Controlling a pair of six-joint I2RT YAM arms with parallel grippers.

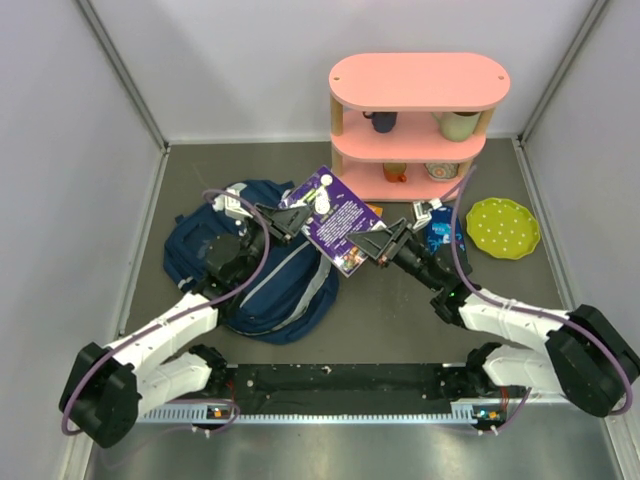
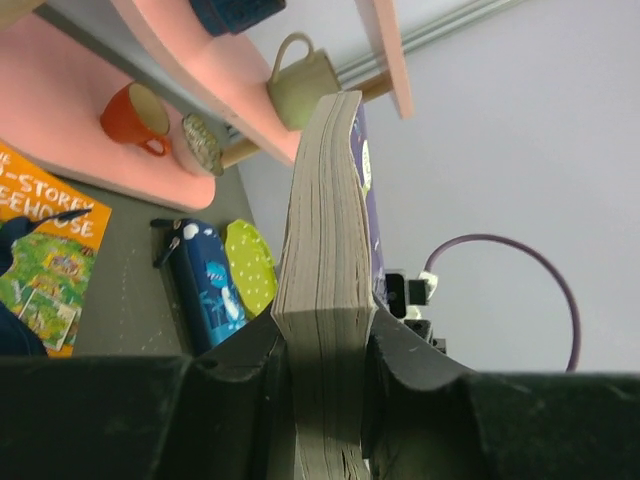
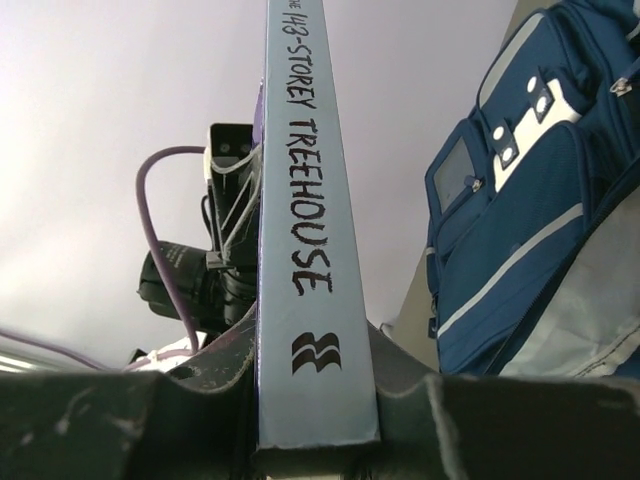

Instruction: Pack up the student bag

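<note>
A thick purple book (image 1: 335, 220) is held up between both arms, above the floor. Its page edges face my left gripper, which is shut on that side. On the opposite side the grey spine (image 3: 305, 200) runs between the fingers of my right gripper, which press both covers. In the top view the left gripper grips the book's upper left edge, the right one its right edge. The blue backpack (image 1: 290, 295) lies at the left, partly beneath the left arm. An orange-covered book (image 2: 50, 240) rests on the floor, half hidden from above.
A pink shelf (image 1: 420, 80) with several mugs stands at the back. A blue pencil case (image 2: 205, 275) and a yellow-green dotted plate (image 1: 502, 228) lie on the right. Clear floor extends in front, between the arms.
</note>
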